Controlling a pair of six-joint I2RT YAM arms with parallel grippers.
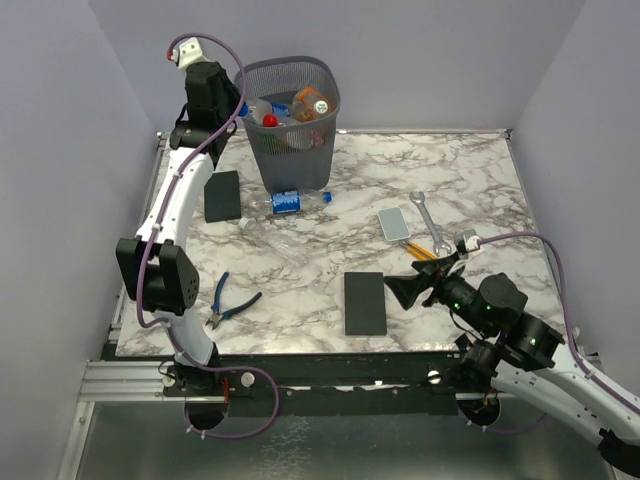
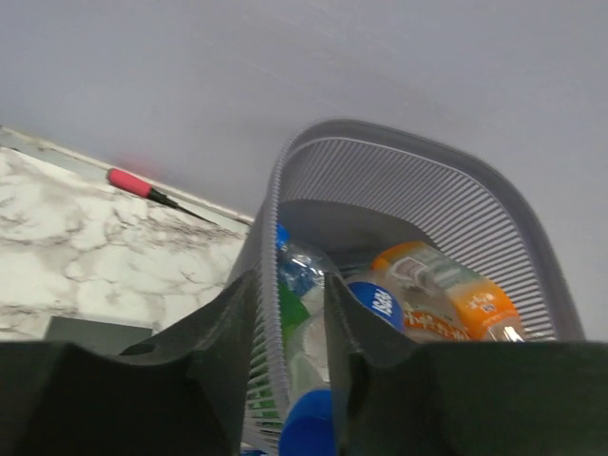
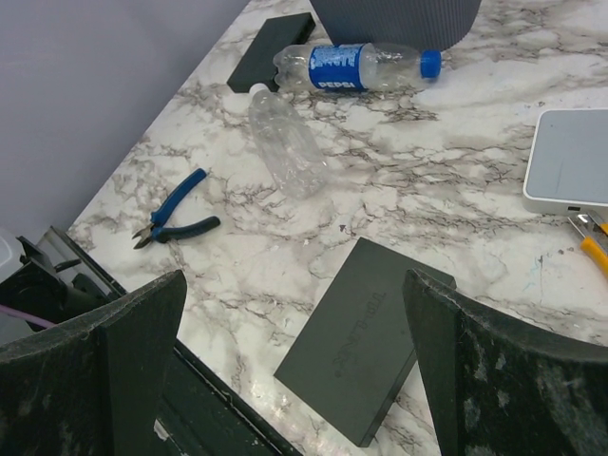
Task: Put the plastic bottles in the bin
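Observation:
The grey mesh bin [image 1: 292, 158] stands at the back left, holding several plastic bottles [image 2: 435, 290]. My left gripper is at the bin's left rim, fingers apart, with the rim and a blue cap seen between and below them. Whether it touches them is unclear. Outside the bin, a bottle with a blue label [image 1: 286, 202] lies at its foot and a clear bottle [image 1: 275, 243] lies nearer the front. My right gripper stands open over the front right, above a black slab [image 3: 351, 332].
Pliers [image 1: 225, 310] lie front left, a black rectangle [image 1: 222, 197] beside the bin. A grey device [image 1: 394, 224], a wrench [image 1: 429, 220] and yellow-handled tools [image 1: 415, 250] lie right of centre. A screwdriver [image 2: 142, 187] shows beyond the left gripper. The back right is clear.

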